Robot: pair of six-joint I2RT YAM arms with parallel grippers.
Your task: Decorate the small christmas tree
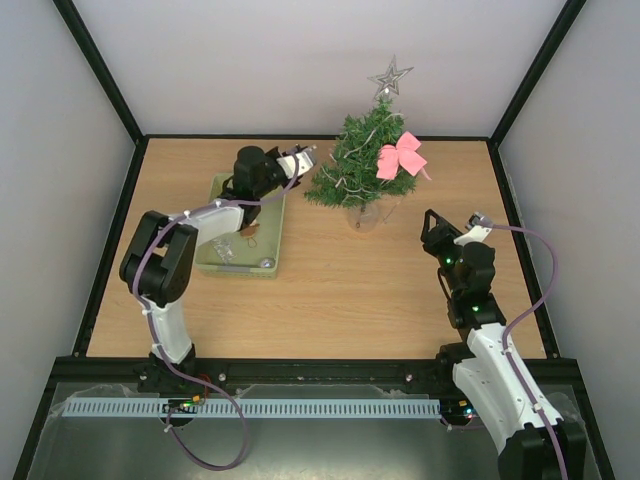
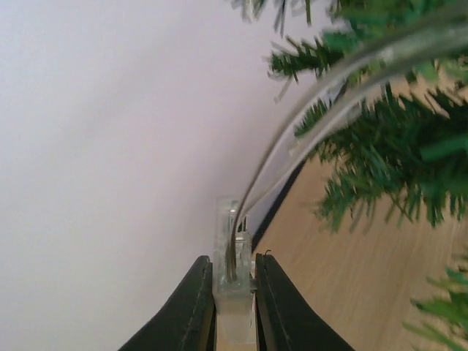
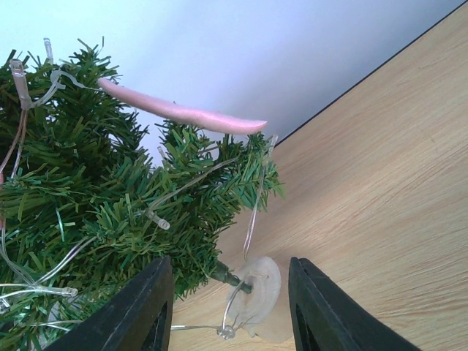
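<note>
The small Christmas tree (image 1: 362, 150) stands upright at the back, with a silver star (image 1: 390, 76) on top and a pink bow (image 1: 401, 157) on its right. In the left wrist view my left gripper is shut on a clear plastic piece (image 2: 232, 298), from which two pale strands (image 2: 292, 142) curve towards the branches at upper right. That gripper is just left of the tree, apart from its trunk. My right gripper is open with nothing between its fingers, to the right of the tree; the clear base (image 3: 262, 281) shows beyond it.
A green tray (image 1: 262, 272) with several small items lies under the left arm. Light wire (image 3: 252, 212) runs over the branches and down near the base. The table (image 1: 330, 300) is clear in front of the tree.
</note>
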